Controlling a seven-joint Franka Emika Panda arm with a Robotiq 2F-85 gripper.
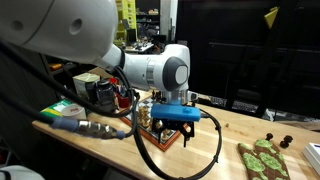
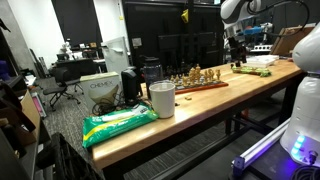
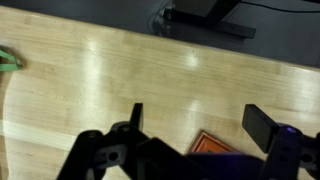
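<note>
My gripper is open over the pale wooden table (image 3: pixel 90 90), its two dark fingers wide apart. Bare wood shows between them, along with the corner of a reddish-brown board (image 3: pixel 210 143) at the lower edge of the wrist view. In exterior view 1 the arm covers much of a board crowded with chess-like pieces (image 1: pixel 147 112). These pieces (image 2: pixel 195 77) stand upright on the table in exterior view 2. A green-and-brown patterned oven mitt lies to the right, apart from the gripper.
A green bag (image 2: pixel 118 122), a white cup (image 2: pixel 163 99) and a dark jar (image 2: pixel 152 71) stand toward one table end. Small dark pieces (image 1: pixel 286 141) sit beside the mat. A green item (image 3: pixel 9 60) shows at the wrist view's left edge. Open wood lies around the gripper.
</note>
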